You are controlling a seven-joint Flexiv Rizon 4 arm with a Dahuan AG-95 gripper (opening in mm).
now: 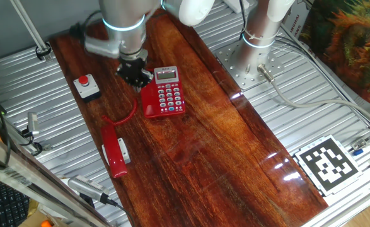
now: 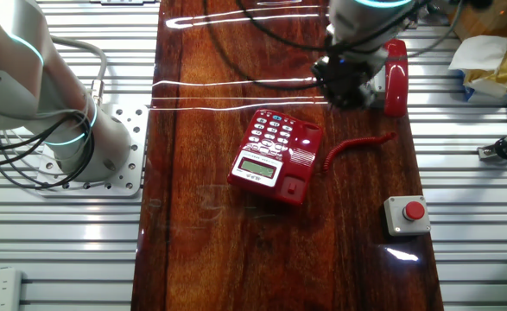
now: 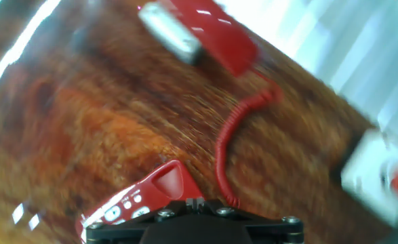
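A red desk telephone base (image 1: 164,104) with grey keys and a small display sits on the wooden table, its handset cradle empty. Off the base, the red handset (image 1: 114,151) rests against a small white block (image 1: 125,150). A coiled red cord (image 3: 227,135) runs between handset and base. My gripper is shut, with nothing visible between its fingers. In exterior view 1 it hangs over the cradle side of the base, near the display end; how high above is hard to tell. The wrist view is blurred, and the gripper hides part of the base there.
A grey box with a red push button (image 1: 84,86) stands near the table edge. The wooden table (image 1: 216,170) is clear on the other side of the phone. A black-and-white marker board (image 1: 326,165) lies beyond the table, and cables hang across exterior view 2.
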